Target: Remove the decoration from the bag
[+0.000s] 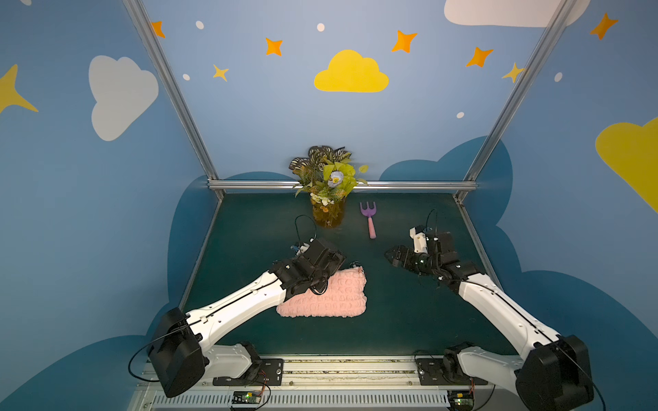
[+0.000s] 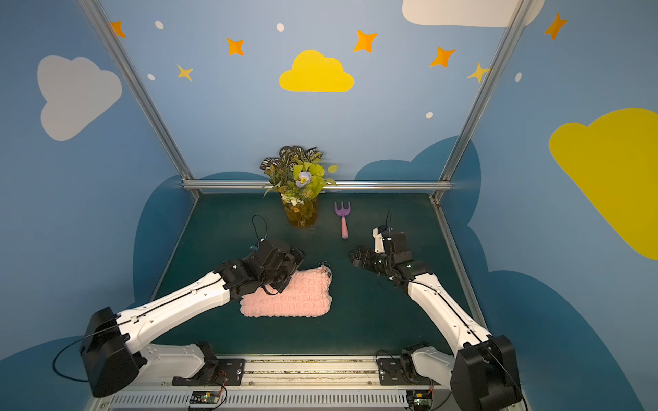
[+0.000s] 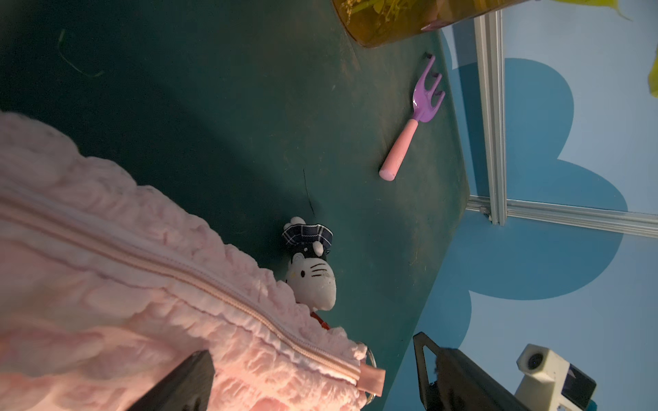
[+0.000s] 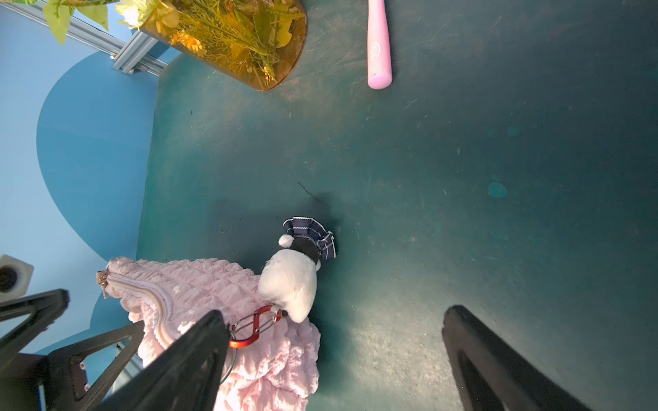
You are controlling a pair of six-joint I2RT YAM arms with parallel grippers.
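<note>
A pink puffy zip bag lies on the dark green table, its left part hidden under my left arm in the top left view. The decoration, a small white plush figure in a dark plaid skirt, lies beyond the bag's back right corner. A red carabiner and a thin wire loop join it to the bag in the right wrist view. My left gripper is open above the bag, with the plush ahead of its fingers. My right gripper stands open to the right of the bag, nothing between its fingers.
Behind the bag, a glass vase of flowers stands near the back wall. To its right lies a purple fork with a pink handle. Table around the right arm is bare.
</note>
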